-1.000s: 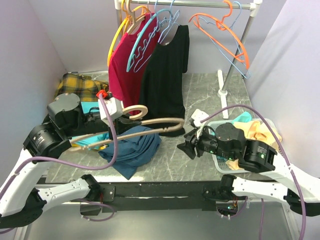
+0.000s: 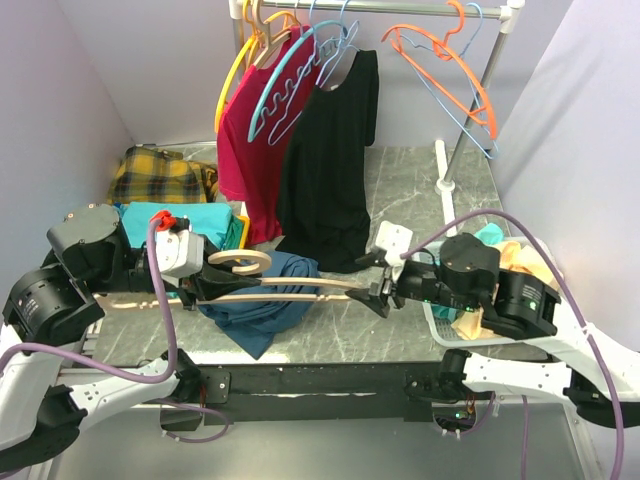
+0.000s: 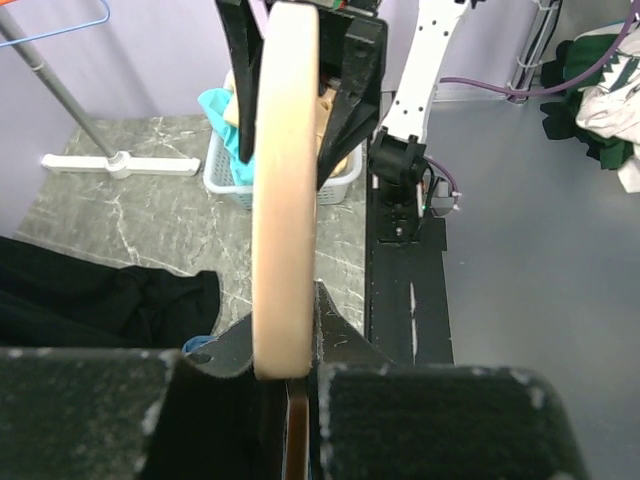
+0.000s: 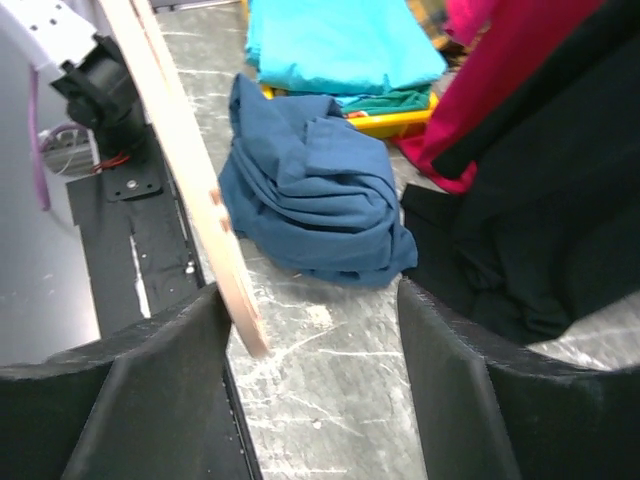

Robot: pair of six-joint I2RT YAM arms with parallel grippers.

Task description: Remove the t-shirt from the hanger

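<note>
My left gripper (image 2: 215, 275) is shut on a beige hanger (image 2: 300, 296), held level across the front with no garment visible on it; in the left wrist view it (image 3: 285, 190) points away from the camera. The hanger's right end reaches between the parted fingers of my right gripper (image 2: 378, 282), also seen in the right wrist view as a bar (image 4: 200, 180); whether it touches is unclear. A red t-shirt (image 2: 245, 170) and a black one (image 2: 325, 180) hang from the rail behind. A dark blue garment (image 2: 260, 320) lies crumpled below the held hanger.
The rail (image 2: 400, 8) also carries empty orange (image 2: 477, 90) and blue hangers. A basket (image 2: 440, 335) of clothes is at the right, folded teal cloth (image 2: 180, 215) and plaid fabric (image 2: 150, 180) at the left. Bare counter shows along the front.
My left gripper has moved left and toward the front with the hanger, which is now more level. My right gripper has shifted around the hanger's right end.
</note>
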